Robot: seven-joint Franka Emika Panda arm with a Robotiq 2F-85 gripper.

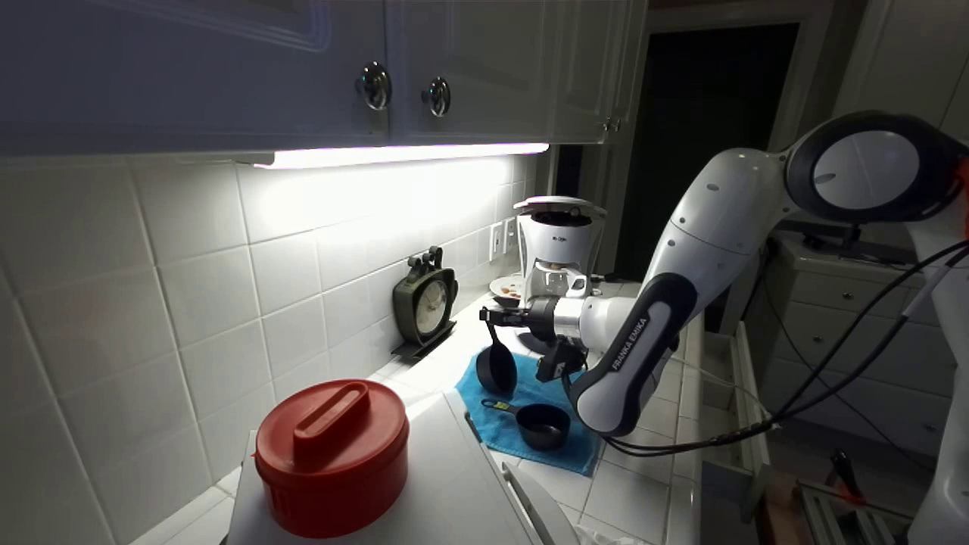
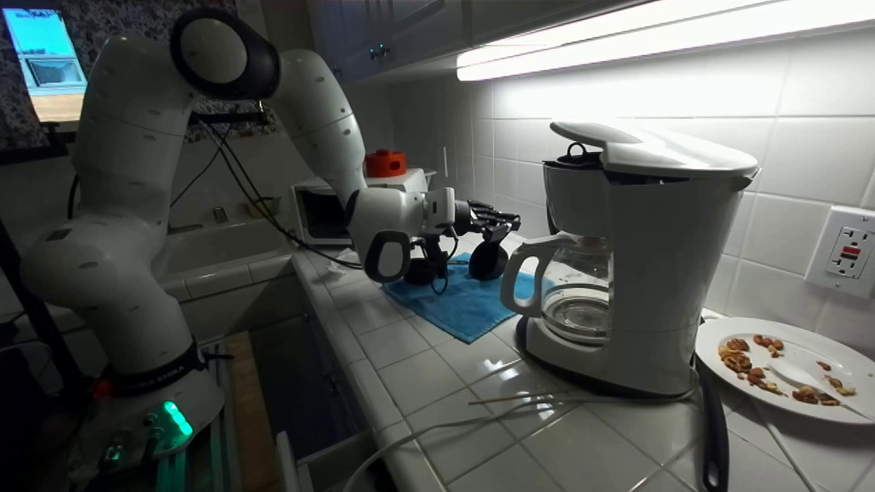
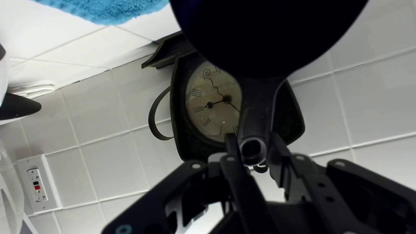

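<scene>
A black measuring cup (image 1: 496,369) hangs from my gripper (image 1: 491,316), which is shut on the end of its handle. Its bowl points down, low over a blue towel (image 1: 576,456); whether it touches the cloth I cannot tell. The wrist view has the dark bowl (image 3: 269,35) at the top, its handle (image 3: 255,113) running down between my fingers. A second black measuring cup (image 1: 543,427) rests on the towel, nearer exterior view 1, its handle pointing toward the wall.
Against the tiled wall leans a dark clock (image 1: 427,304). The white coffee maker (image 2: 656,270) with its glass carafe stands beyond the towel, near a plate (image 2: 711,336) of nuts. A red lidded container (image 1: 336,463) sits on a white appliance. Counter in front of the coffee maker is mostly clear.
</scene>
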